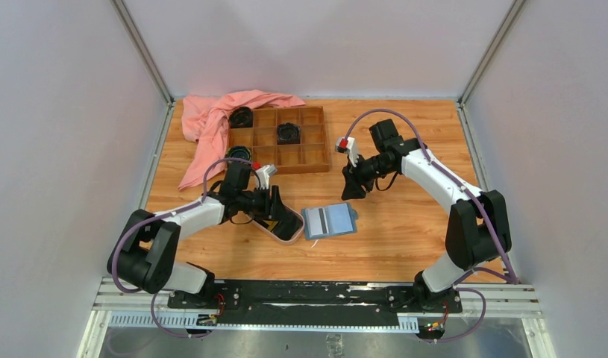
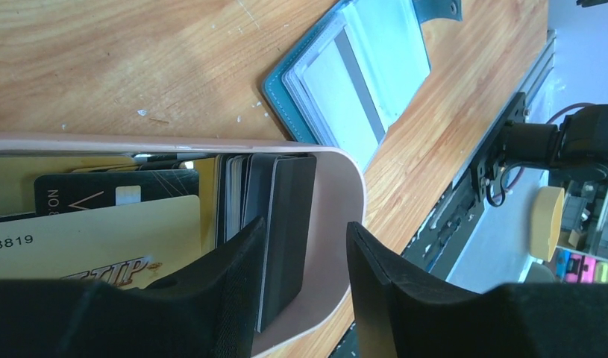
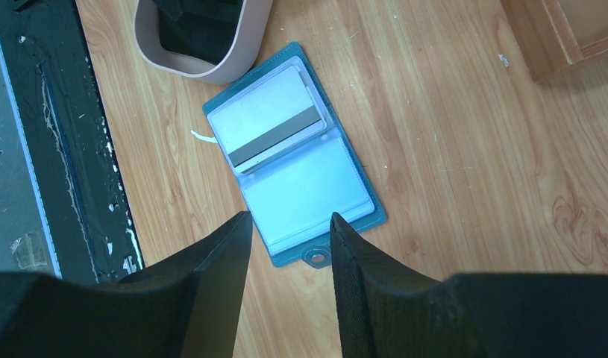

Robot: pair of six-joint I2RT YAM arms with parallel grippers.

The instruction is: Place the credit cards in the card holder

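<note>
Over the right end of a pinkish-grey box (image 2: 336, 179), my left gripper stands open. Inside the box are gold, black and other credit cards (image 2: 114, 239), several of them upright. A dark card (image 2: 289, 231) leans near the end wall, between the fingers as seen in the left wrist view, and neither finger visibly clamps it. Beside the box, the blue card holder (image 3: 308, 186) lies unfolded on the table, a white card with a grey stripe (image 3: 267, 115) in one half and its other half pale. My right gripper hovers above the holder's clasp side, open and empty.
A wooden compartment tray (image 1: 289, 168) holding black coiled items stands behind the box. A pink cloth (image 1: 204, 138) is heaped at the back left. Bare tabletop (image 1: 405, 231) extends to the right of the holder.
</note>
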